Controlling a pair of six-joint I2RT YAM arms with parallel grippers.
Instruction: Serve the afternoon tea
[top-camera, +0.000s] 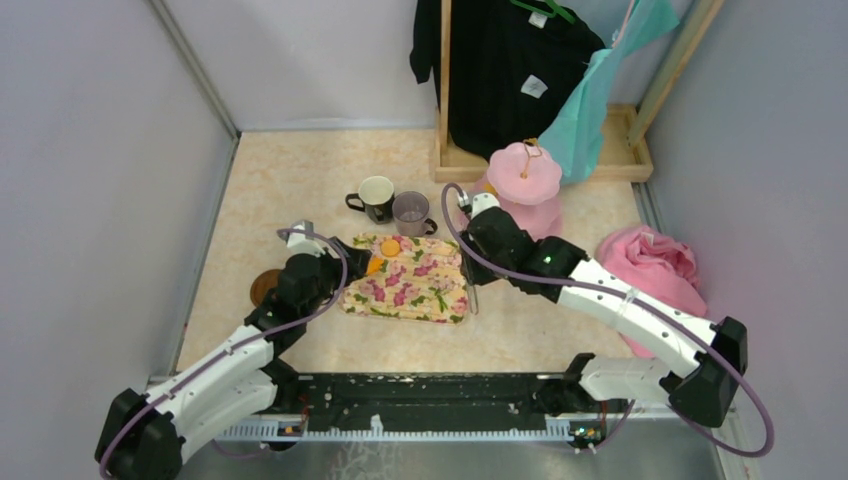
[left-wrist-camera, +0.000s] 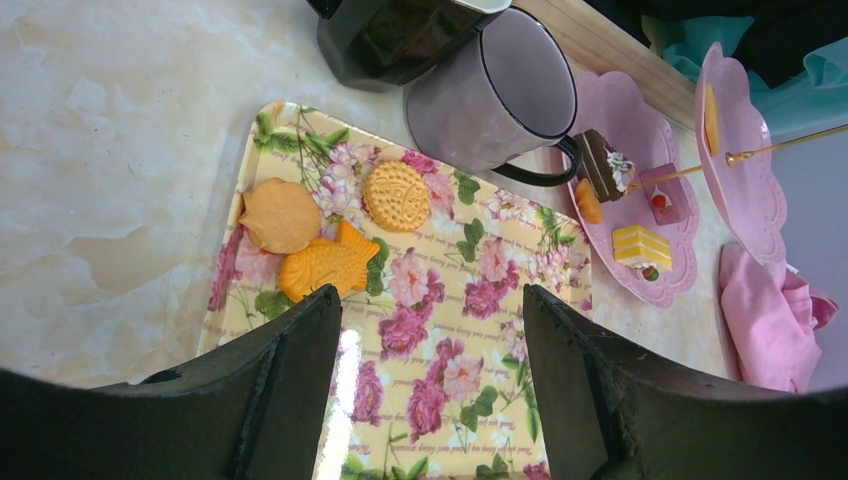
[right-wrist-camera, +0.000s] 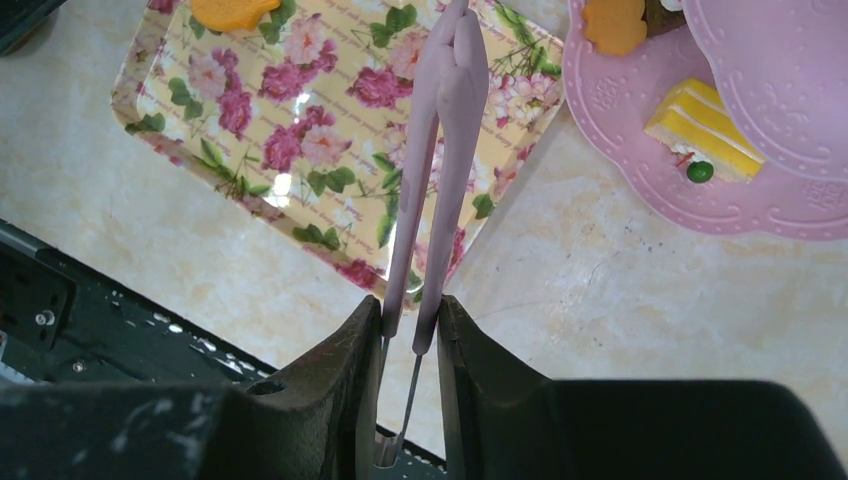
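A floral tray (top-camera: 405, 300) holds three biscuits: a scalloped one (left-wrist-camera: 278, 213), a round one (left-wrist-camera: 396, 197) and a fish (left-wrist-camera: 325, 265). My left gripper hangs open over it, empty. My right gripper is shut on pink-handled tongs (right-wrist-camera: 455, 130), held above the tray's right edge. The pink tiered stand (top-camera: 525, 175) holds chocolate cake (left-wrist-camera: 600, 170), yellow cake (right-wrist-camera: 700, 125) and other pieces.
A black mug (top-camera: 376, 205) and a grey mug (top-camera: 410, 215) stand behind the tray. A coaster (top-camera: 262, 284) lies left, a pink cloth (top-camera: 650, 270) right. A wooden rack (top-camera: 640, 160) with clothes stands behind.
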